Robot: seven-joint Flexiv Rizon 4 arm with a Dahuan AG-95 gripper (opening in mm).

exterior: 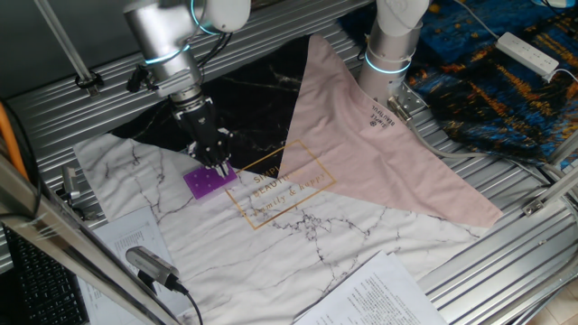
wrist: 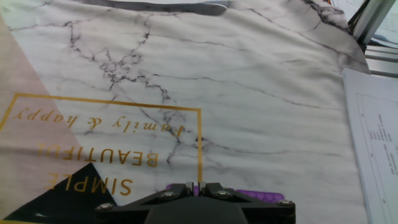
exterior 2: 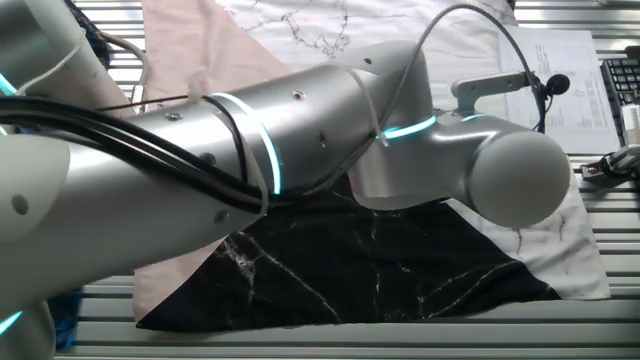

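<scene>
A flat purple block [exterior: 209, 181] with small pale dots on its top lies on the white marble-patterned part of the cloth, near the black part. My gripper [exterior: 224, 170] points down at the block's right-hand end, its fingertips over or touching that edge; which of the two is hard to tell. In the wrist view the fingertips of the gripper are drawn close together, with only a narrow slit between them. Parts of the purple block [wrist: 261, 196] show behind and beside the fingers, the rest being hidden by the gripper. Nothing is visibly held.
The cloth [exterior: 361, 153] with pink, black and white areas covers the slatted table. Paper sheets [exterior: 375, 293] lie at the front, and a keyboard [exterior: 41, 280] sits at the left. A metal post [exterior: 81, 239] and a small camera device [exterior: 153, 266] stand front left.
</scene>
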